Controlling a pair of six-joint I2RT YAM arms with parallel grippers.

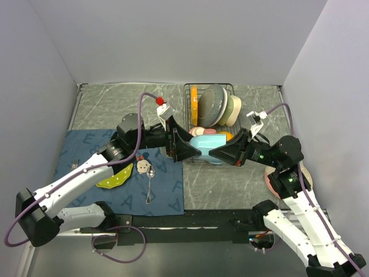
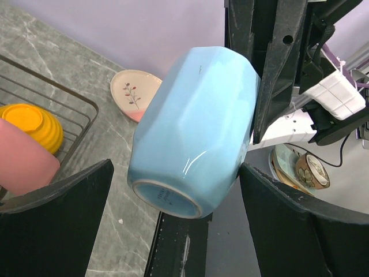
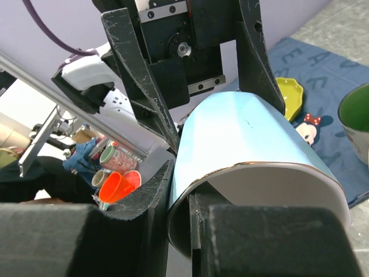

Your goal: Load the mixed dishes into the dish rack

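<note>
A light blue cup (image 1: 211, 146) is in the air between my two grippers, just in front of the rack. The right gripper (image 1: 215, 153) is on its wall at the mouth end; in the right wrist view one finger is inside the cup (image 3: 248, 135) and the other outside. My left gripper is wide open around the base of the cup (image 2: 193, 124), its right fingertip close to the wall; whether they touch I cannot tell. The dish rack (image 1: 187, 107) holds plates, bowls and a pink cup (image 2: 23, 158).
On the blue cloth (image 1: 164, 196) lie a yellow-green plate (image 1: 115, 178), a spoon (image 1: 150, 184) and a fork (image 1: 75, 164). A cup with a green inside (image 3: 356, 112) stands near the cloth. Pale plates (image 1: 271, 182) sit by the right arm. Bare counter lies before the rack.
</note>
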